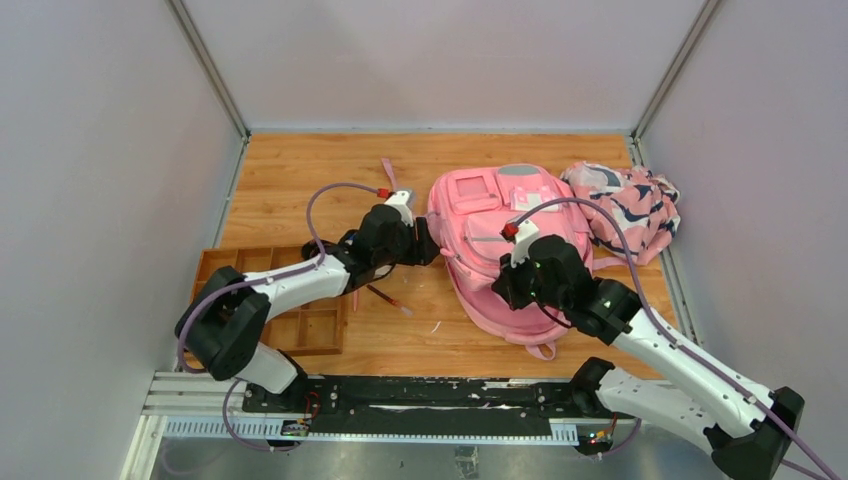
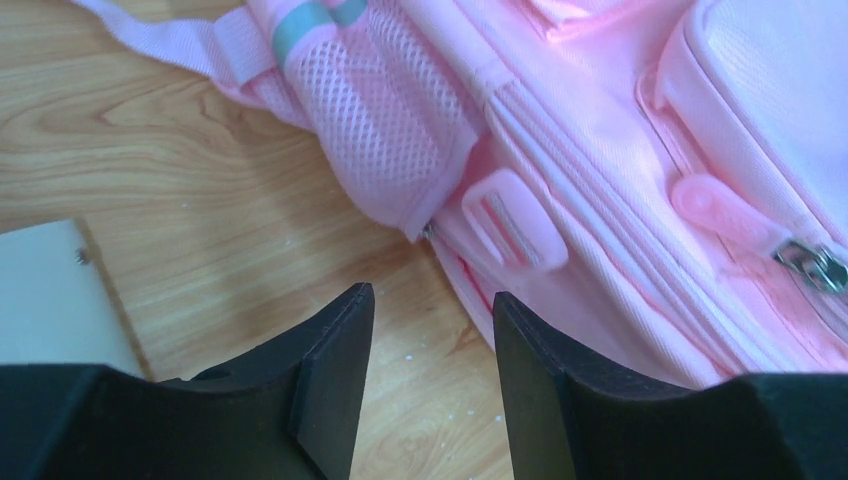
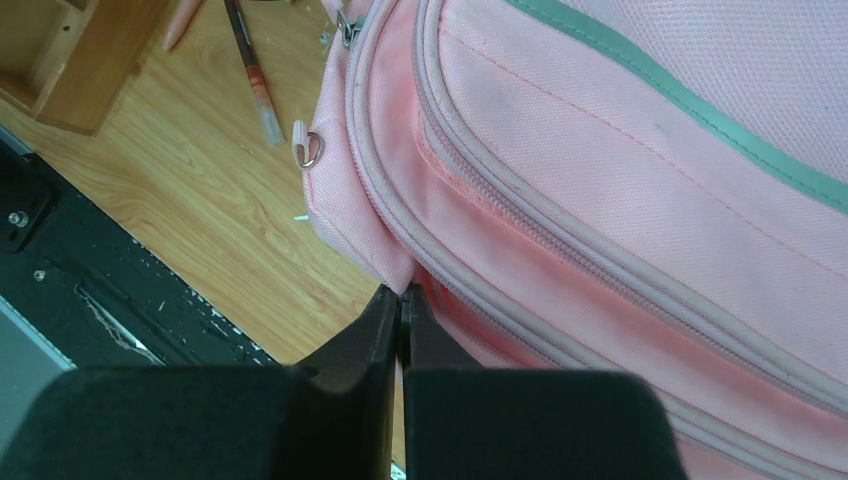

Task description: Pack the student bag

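Observation:
The pink student bag (image 1: 485,225) lies on the wooden table, its front pockets facing up. My left gripper (image 1: 428,243) is at the bag's left side, open, with no object between its fingers. In the left wrist view, a mesh side pocket (image 2: 385,130) and a fabric tab (image 2: 515,220) appear just beyond the fingertips. The right gripper is shut at the bag's lower edge. Pink fabric (image 3: 365,235) gathers to a point at its fingertips, pinched between them. A grey flat item (image 2: 60,300) lies left of the left gripper, mostly hidden by the arm from above.
A wooden compartment tray (image 1: 320,330) occupies the table's left side. Near it rest a dark pen (image 1: 385,297) and a pink pencil (image 3: 182,22). A patterned cloth bag (image 1: 630,210) sits at the right. Bare table lies behind the left arm.

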